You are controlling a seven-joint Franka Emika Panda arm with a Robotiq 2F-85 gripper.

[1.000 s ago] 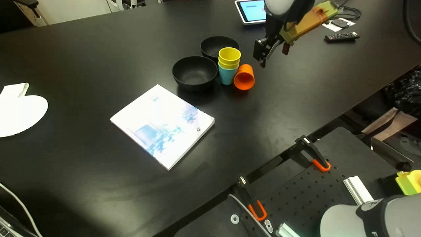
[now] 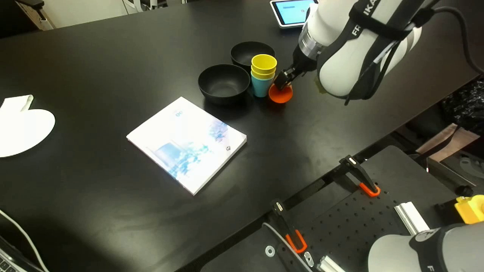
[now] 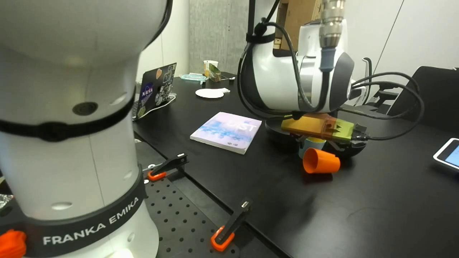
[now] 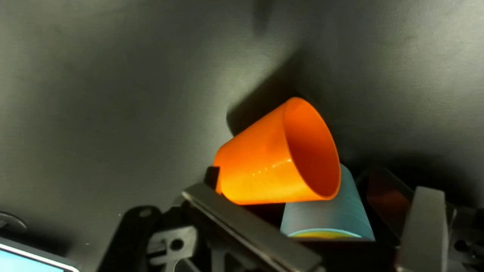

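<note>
An orange cup [image 2: 280, 95] lies on its side on the black table, its mouth toward the front. Close against it stands an upright stack of yellow cups [image 2: 263, 63] in a blue cup [image 2: 261, 86]. My gripper [image 2: 284, 81] is right at the orange cup's back end, partly covering it. In the wrist view the fingers of the gripper are wide apart, one of the fingers [image 4: 254, 229] overlapping the lower edge of the orange cup [image 4: 258, 167]. The blue cup [image 4: 324, 215] shows between the fingers; whether anything touches is unclear.
Two black bowls, a nearer one [image 2: 224, 84] and a farther one [image 2: 252, 52], sit left of the cups. A white book [image 2: 186, 142] lies in front of them. A tablet [image 2: 292, 13] is at the back. Free table lies right of the orange cup.
The gripper has moved left and forward, from clear of the cups to over the orange cup's back end, and the arm has turned. Cups, bowls and book look unmoved.
</note>
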